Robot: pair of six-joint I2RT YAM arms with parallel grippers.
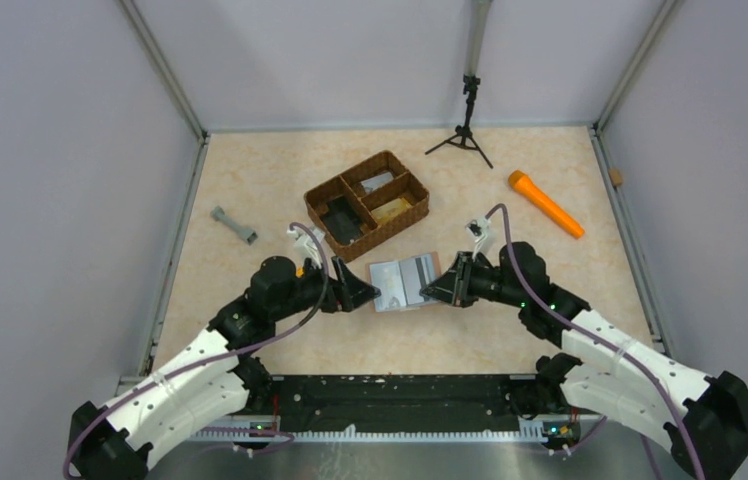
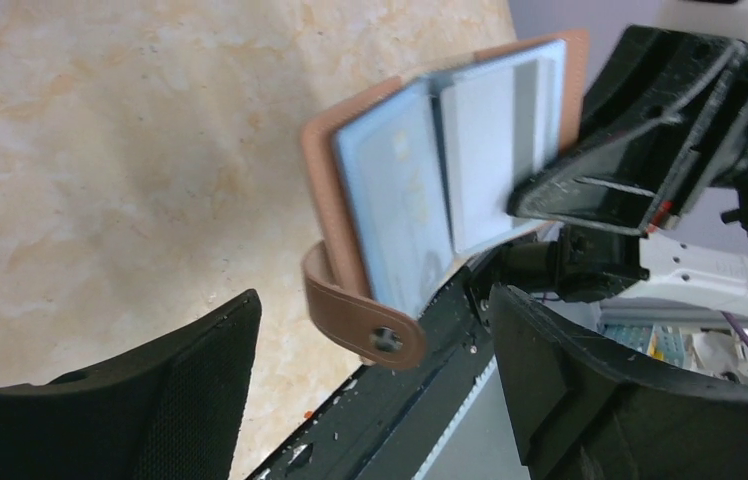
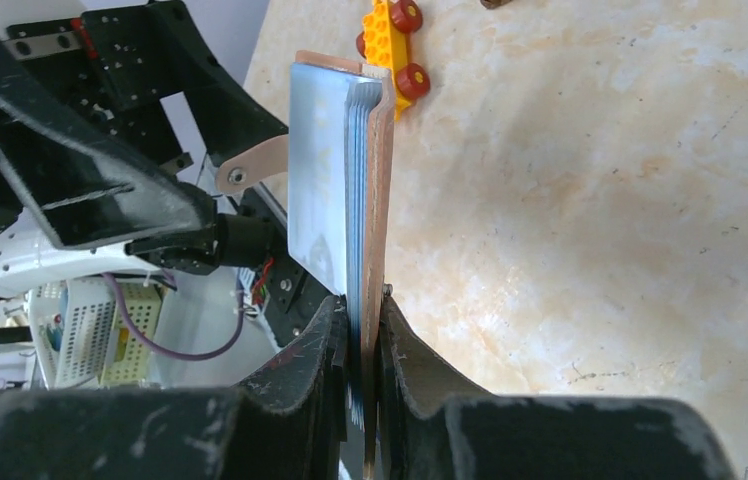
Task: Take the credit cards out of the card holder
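The card holder [image 1: 386, 287] is spread open between my two arms, brown outside with pale blue sleeves inside. A whitish card or sleeve [image 2: 490, 140] shows on its half nearer the right gripper. My right gripper is shut on the holder's edge, pinching cover and sleeves together. My left gripper is open; its fingers [image 2: 550, 370] stand apart, with the holder's snap strap [image 2: 365, 315] seen beyond and between them. In the right wrist view the holder [image 3: 335, 170] is nearly edge-on, its strap side near the left gripper. Whether the strap touches a left finger is unclear.
Behind the arms stands a wicker basket [image 1: 378, 235] with compartments holding several flat items. An orange microphone [image 1: 547, 204] lies at right, a grey tool [image 1: 234, 225] at left. A yellow toy with red wheels [image 3: 387, 45] is near the left arm. Front table area is clear.
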